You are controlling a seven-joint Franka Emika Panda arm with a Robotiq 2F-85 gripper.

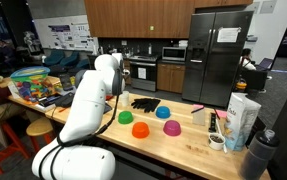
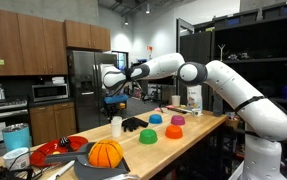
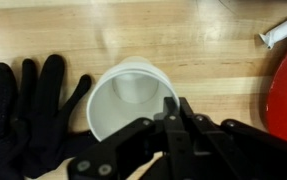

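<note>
A white cup (image 3: pixel 133 100) fills the middle of the wrist view, seen from above with its mouth toward the camera. My black gripper reaches over the right side of its rim, the fingertips close together. Whether they grip the rim cannot be made out. From the side, the cup (image 2: pixel 116 127) appears upright on the table, with the gripper (image 2: pixel 113 104) just above it. The far exterior view also shows the cup (image 1: pixel 125 99) below the end of my arm.
Black gloves (image 3: pixel 43 115) lie left of the cup in the wrist view, and a red bowl (image 3: pixel 286 95) lies right. Green (image 1: pixel 125 117), orange (image 1: pixel 140 130), blue (image 1: pixel 163 113) and magenta (image 1: pixel 172 129) items stand nearer my base. An orange ball (image 2: pixel 106 154) lies near the table's end.
</note>
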